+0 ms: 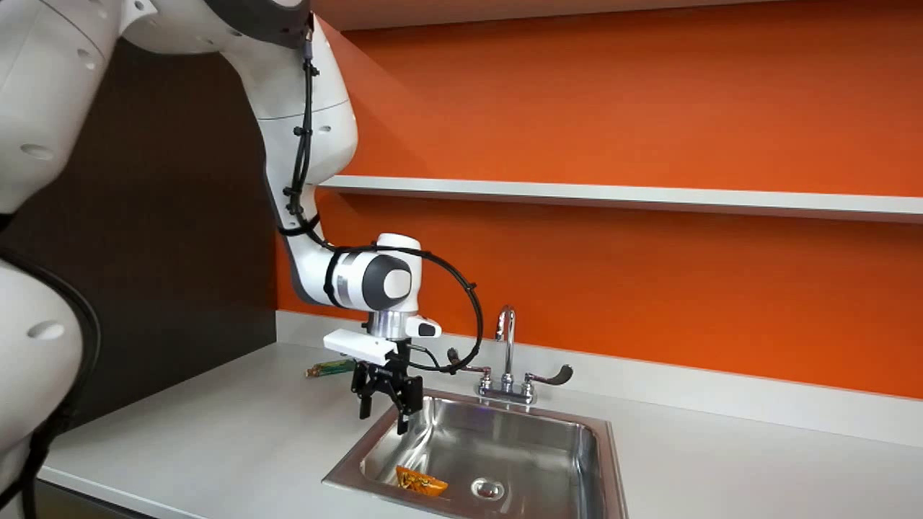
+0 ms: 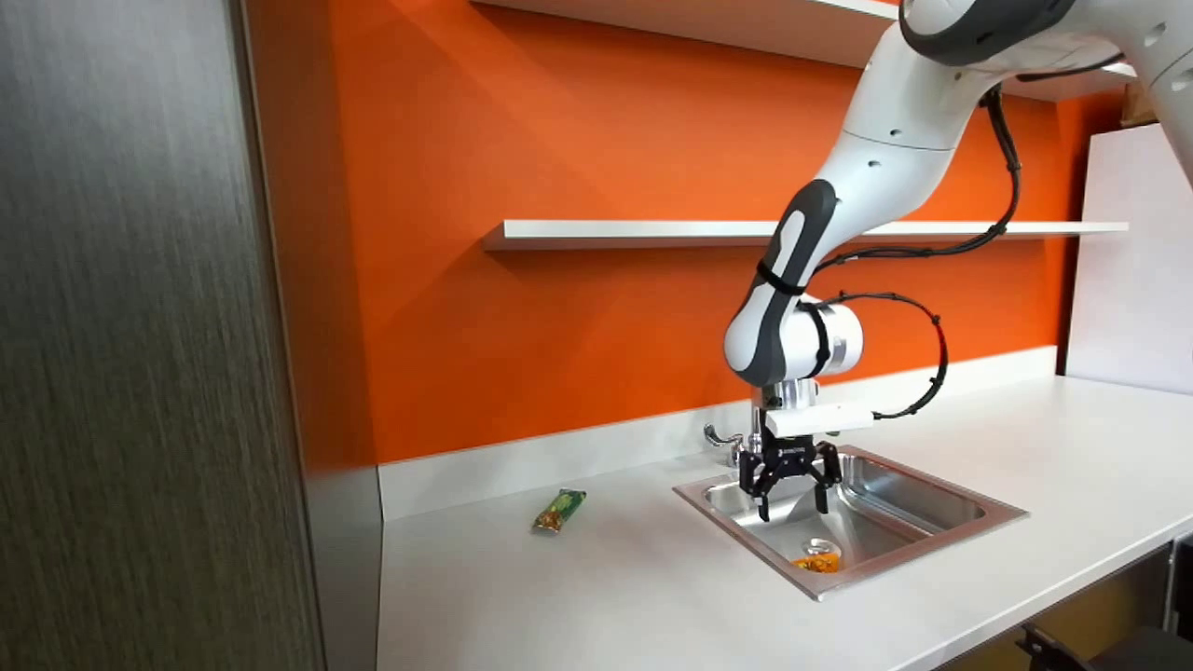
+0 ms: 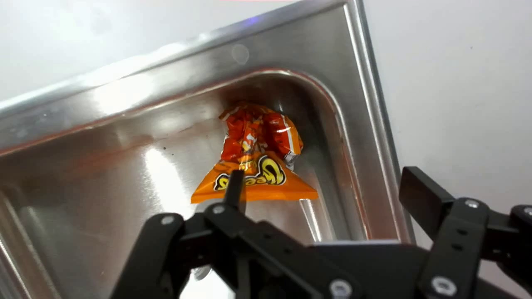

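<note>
An orange Cheetos bag (image 3: 257, 169) lies crumpled on the floor of the steel sink (image 3: 94, 199), tucked in one corner in the wrist view. Exterior view 1 shows the same bag (image 1: 421, 481) left of the drain. My gripper (image 1: 383, 419) hangs open above the sink's left side, clear of the bag, with nothing between its fingers. In the wrist view, one finger (image 3: 234, 192) overlaps the bag's lower edge and the other finger (image 3: 419, 199) stands over the counter beyond the rim. A green wrapped bar (image 2: 559, 510) rests on the counter left of the sink.
The faucet (image 1: 508, 355) with its two lever handles rises behind the sink. A white shelf (image 1: 606, 192) runs along the orange wall above. A dark panel (image 2: 134, 335) closes off the left end. Counter on both sides is largely bare.
</note>
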